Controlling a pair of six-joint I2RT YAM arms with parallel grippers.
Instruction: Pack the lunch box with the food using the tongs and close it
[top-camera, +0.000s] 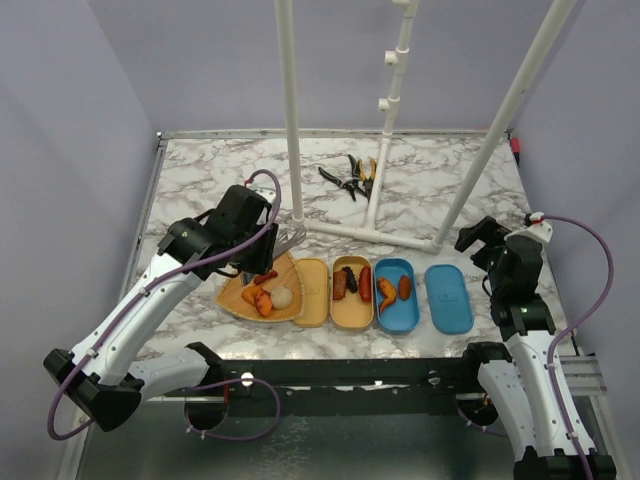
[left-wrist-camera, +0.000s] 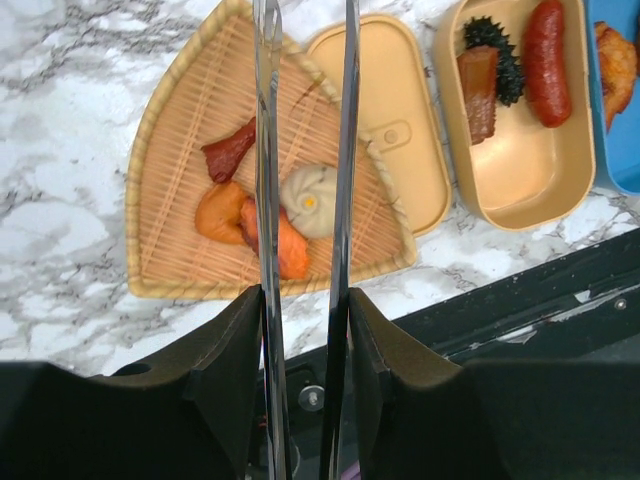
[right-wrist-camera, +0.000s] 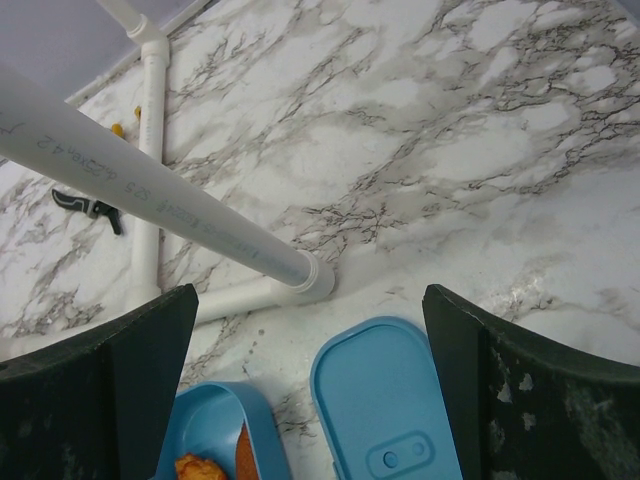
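Note:
My left gripper, fitted with long steel tongs, is open above a woven basket (left-wrist-camera: 160, 260) holding a dark red piece (left-wrist-camera: 222, 156), fried pieces (left-wrist-camera: 293, 250) and a round bun (left-wrist-camera: 308, 205); nothing shows between the tongs. A yellow box (top-camera: 352, 315) holds a sausage (left-wrist-camera: 547, 70), a brown piece and a dark green piece. A blue box (top-camera: 398, 319) holds fried food. A yellow lid (top-camera: 314, 295) and blue lid (top-camera: 449, 299) lie flat. My right gripper (top-camera: 480, 240) is open and empty at the right, above the blue lid's back side.
A white pipe frame (top-camera: 365, 233) stands behind the boxes, its uprights rising over the table. Pliers (top-camera: 350, 185) lie at the back. Bare marble (top-camera: 190, 180) shows at the back left and far right.

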